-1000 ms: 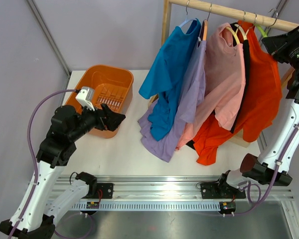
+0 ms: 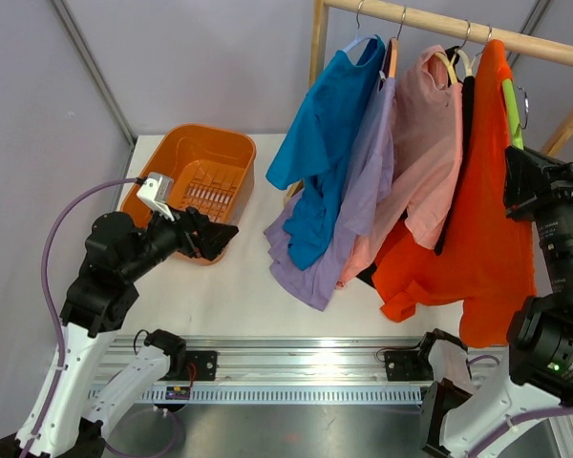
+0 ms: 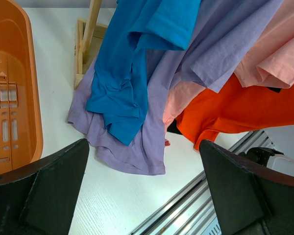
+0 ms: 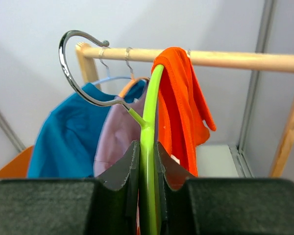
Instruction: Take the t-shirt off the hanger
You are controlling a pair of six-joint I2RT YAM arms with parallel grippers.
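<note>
An orange shirt (image 2: 487, 248) hangs on a green hanger (image 2: 511, 114); in the right wrist view the green hanger (image 4: 148, 112) stands upright with its metal hook (image 4: 76, 83) off the rail, orange cloth (image 4: 179, 107) draped over its top. My right gripper (image 2: 520, 181) is shut on the green hanger, at the rack's right end. My left gripper (image 2: 210, 234) is open over the orange bin's front part, with nothing between its fingers; the garments are beyond its fingertips in the left wrist view.
An orange bin (image 2: 148, 167) sits on the white table (image 2: 191, 305) at left. Blue (image 2: 320, 153), lilac (image 2: 363, 191) and pink (image 2: 425, 143) garments hang from the wooden rail (image 2: 430, 21). The table's front left is clear.
My right gripper has moved down and toward the front, bringing the green hanger away from the rail with its orange shirt, which hangs lower and further forward. The left arm has barely moved.
</note>
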